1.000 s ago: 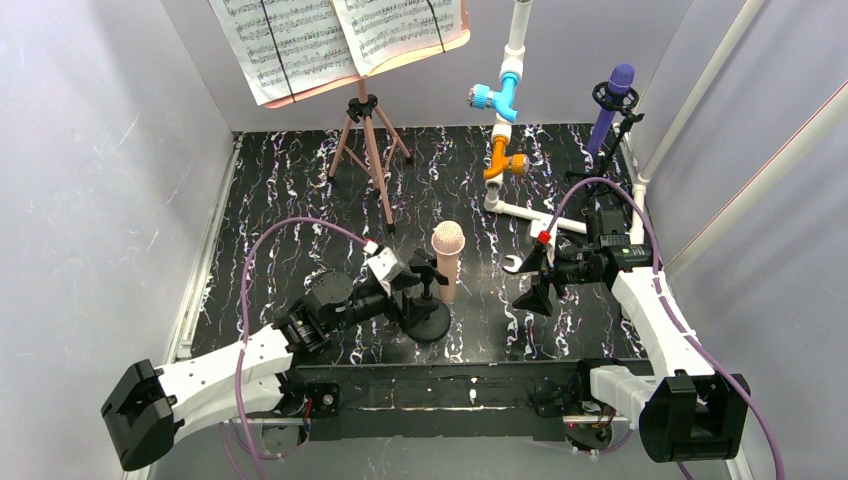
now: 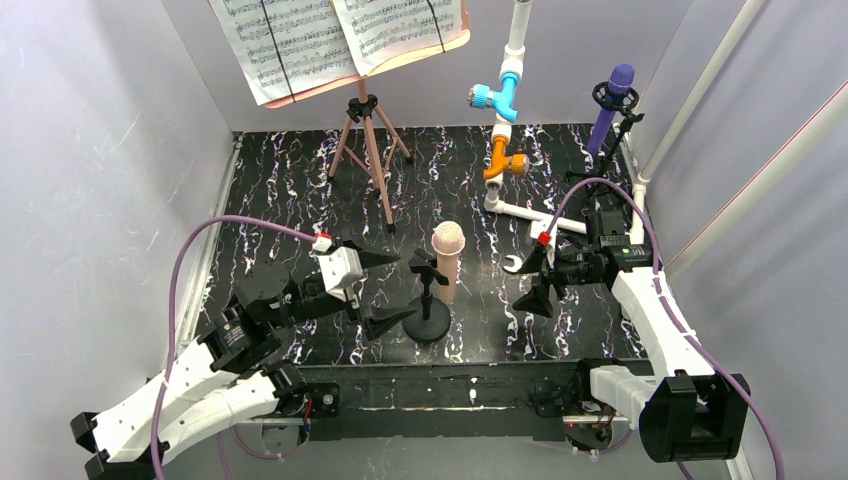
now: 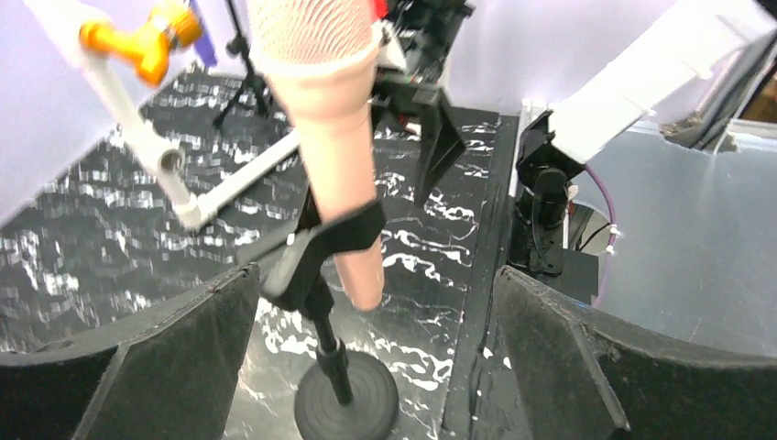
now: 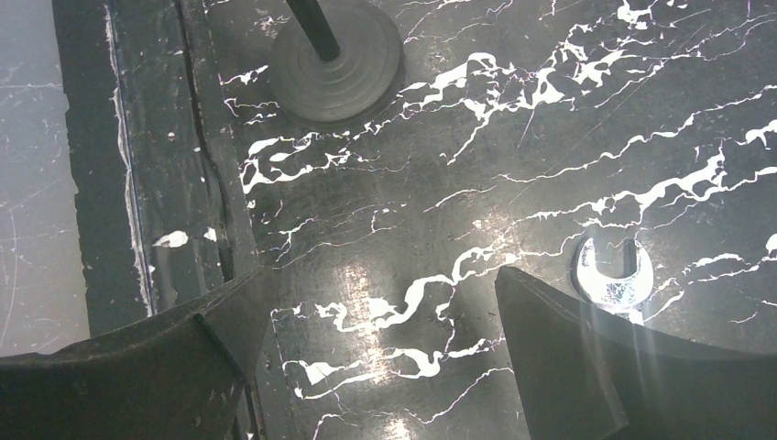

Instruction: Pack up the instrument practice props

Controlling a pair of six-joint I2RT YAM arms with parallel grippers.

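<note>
A peach toy microphone (image 2: 446, 262) rests at the centre in the angled holder on top of a black microphone stand (image 2: 427, 319); the microphone also fills the upper middle of the left wrist view. My left gripper (image 2: 385, 288) is open just left of both, nothing between its fingers. My right gripper (image 2: 530, 283) stands open to their right, above the floor near a metal wrench (image 4: 612, 284). A pink music stand (image 2: 375, 165) with sheet music (image 2: 290, 45) stands at the back left. A purple microphone (image 2: 603, 120) sits on a black stand at the back right.
White pipework (image 2: 530, 213) with blue (image 2: 505, 95) and orange (image 2: 500, 157) valves stands at the back centre-right. Walls enclose both sides and the back. The marble-patterned floor is otherwise clear at the left rear.
My left arm has drawn slightly back, risen and turned, and its gripper now stands wider beside the stand. The right arm and the props have not visibly moved.
</note>
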